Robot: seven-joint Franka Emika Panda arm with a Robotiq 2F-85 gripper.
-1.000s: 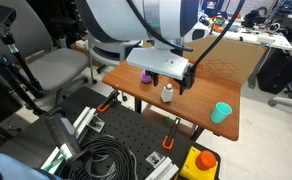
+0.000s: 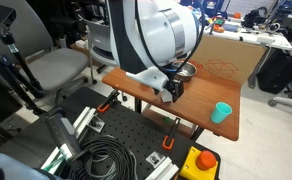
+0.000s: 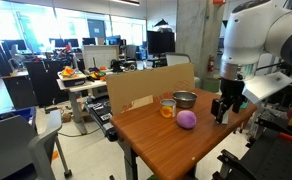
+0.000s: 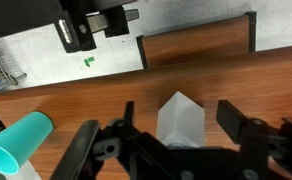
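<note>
A small pale bottle-like object (image 2: 167, 98) stands on the wooden table near its front edge. My gripper (image 2: 170, 88) is down over it. In the wrist view, the pale object (image 4: 181, 120) lies between two dark fingers, with a strip of wood visible on each side, so the fingers look part open and clear of it. From the second exterior view, the gripper (image 3: 223, 106) is low at the table's right end and hides part of the object.
A turquoise cup (image 2: 222, 112) stands to the right on the table. Farther along are a metal pot (image 3: 186, 100), a yellow can (image 3: 167, 105) and a purple round thing (image 3: 187, 119). Behind them stands a cardboard panel (image 3: 151, 88). A red-and-yellow button box (image 2: 205, 161) sits in front.
The gripper has come down from above and behind the pale object to around it. The object itself appears to stay in place.
</note>
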